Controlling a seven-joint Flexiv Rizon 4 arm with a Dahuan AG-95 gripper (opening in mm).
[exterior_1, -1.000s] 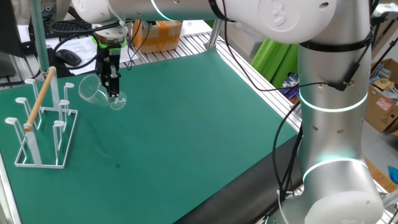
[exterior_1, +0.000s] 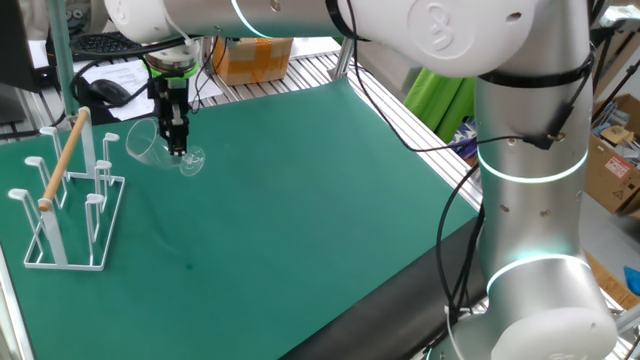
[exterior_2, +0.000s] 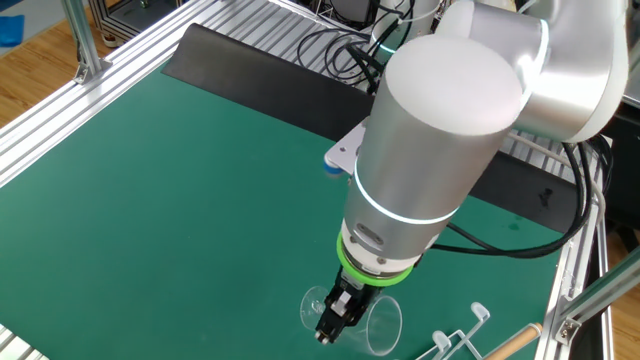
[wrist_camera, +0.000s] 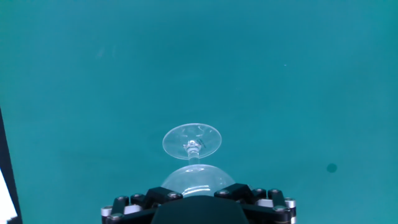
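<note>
A clear stemmed glass is held sideways in my gripper, its bowl toward the rack and its round foot toward the open mat. My gripper points down at the stem, with its fingertips between bowl and foot. In the second exterior view the gripper overlaps the glass, the bowl on one side and the foot on the other. From the wrist, the foot of the glass shows ahead of the gripper's black parts, which cover some of the bowl. The finger gap is unclear.
A white rack with upright prongs and a wooden bar stands close beside the glass. The green mat is bare across its middle. A cardboard box, a mouse and cables lie beyond the far edge.
The arm and the gripper's upper part have shifted very slightly to the left. The glass stays in nearly the same place, and the rack has not moved.
</note>
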